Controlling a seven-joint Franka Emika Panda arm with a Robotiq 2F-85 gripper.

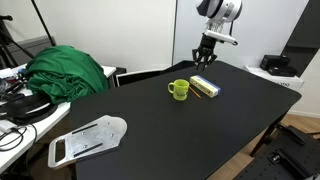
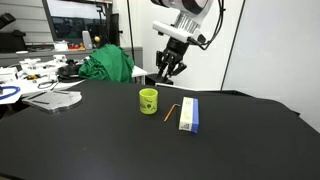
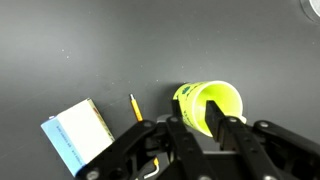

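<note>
A yellow-green mug (image 1: pixel 180 90) stands upright on the dark table. To one side of it lies an orange pencil (image 2: pixel 170 113), flat on the tabletop. Just past the pencil is a white and blue box (image 2: pixel 189 115), whose top shows at the lower left of the wrist view. Above and behind these things hangs my gripper (image 2: pixel 163 77), clear of all three. In the wrist view its dark fingers stand apart in front of the mug (image 3: pixel 224 96), covering part of it. Nothing shows held between them.
A grey metal plate (image 1: pixel 88 140) lies at the table's near left. A green cloth heap (image 1: pixel 68 75) is behind the table's left side. The middle and front of the table are otherwise bare.
</note>
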